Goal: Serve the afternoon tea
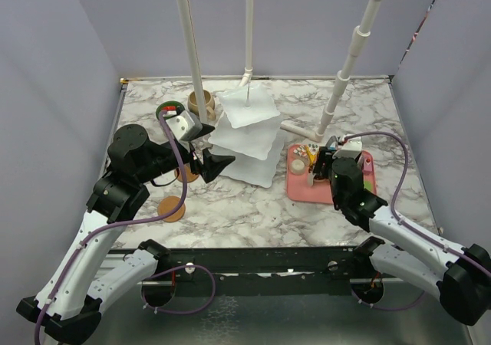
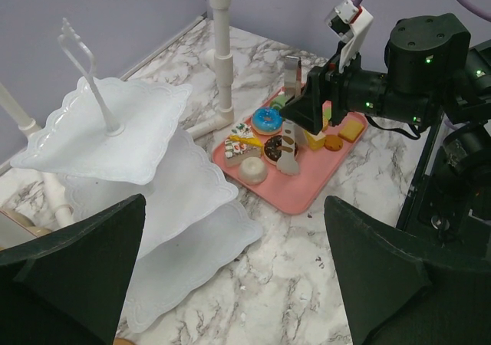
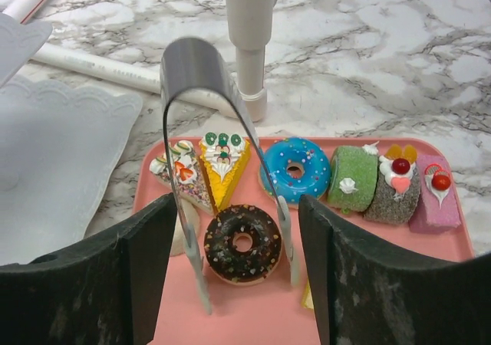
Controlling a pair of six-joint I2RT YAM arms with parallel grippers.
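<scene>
In the right wrist view, a pair of metal tongs (image 3: 192,61) stands between the fingers of my open right gripper. The tongs' two legs reach down on either side of the chocolate donut (image 3: 224,264), which rests on the pink tray (image 3: 414,247). Firm contact between fingers and tongs cannot be made out. A blue donut (image 3: 311,157) and several small cakes share that tray. My left gripper (image 1: 217,147) is open and empty, left of the white three-tier stand (image 1: 245,139); its plates (image 2: 107,142) fill the left of the left wrist view.
White pipes (image 1: 349,61) rise behind the tray and stand. At the left are a brown mug (image 1: 209,103) and a round coaster (image 1: 171,208), partly beside my left arm. The marble table (image 1: 238,222) is bare in front of the stand.
</scene>
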